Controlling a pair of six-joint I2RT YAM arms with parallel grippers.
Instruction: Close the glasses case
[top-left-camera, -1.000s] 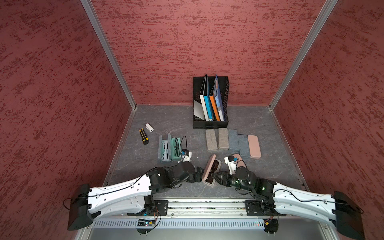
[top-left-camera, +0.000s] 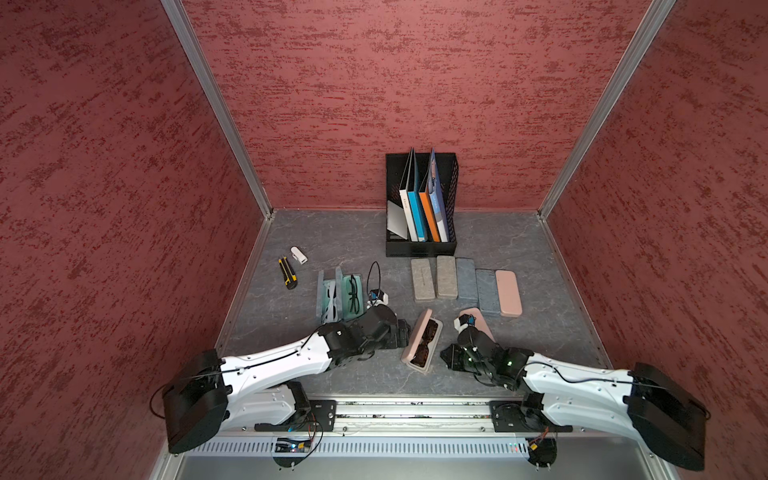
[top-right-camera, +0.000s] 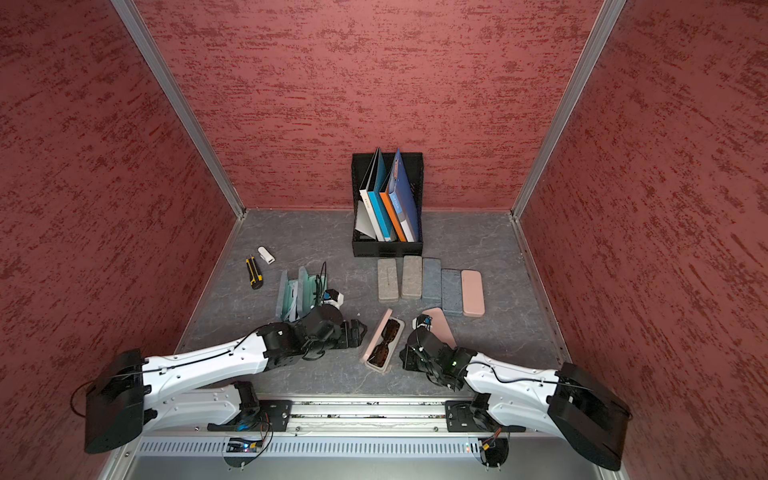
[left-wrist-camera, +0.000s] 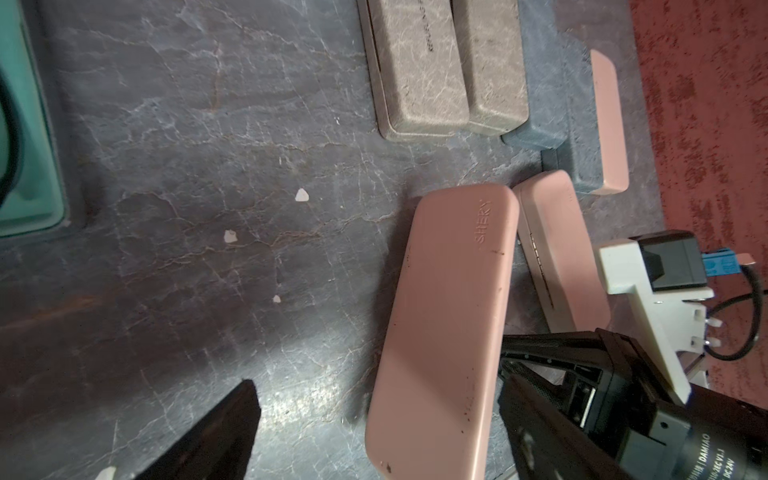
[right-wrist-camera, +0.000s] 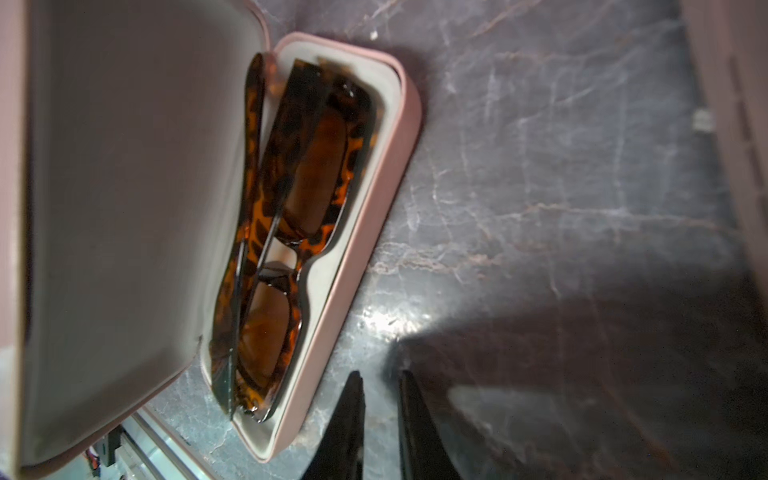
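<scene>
A pink glasses case (top-left-camera: 417, 333) lies open at the front centre, its lid standing up on the left side. Tortoiseshell sunglasses (right-wrist-camera: 272, 320) rest in its white-lined base. My left gripper is left of the case, over the back of the lid (left-wrist-camera: 444, 320), its dark fingers parted with nothing gripped visible. My right gripper is just right of the case's base, its narrow fingertips slightly apart with only table between them.
Several closed cases (top-left-camera: 445, 276) lie behind, with another pink case (left-wrist-camera: 564, 248) to the right. Teal cases (top-left-camera: 352, 292) are at the left. A black file holder (top-left-camera: 421, 248) stands at the back.
My left gripper has moved back, away from the front edge. My right gripper has moved right, off the case, uncovering more of the sunglasses.
</scene>
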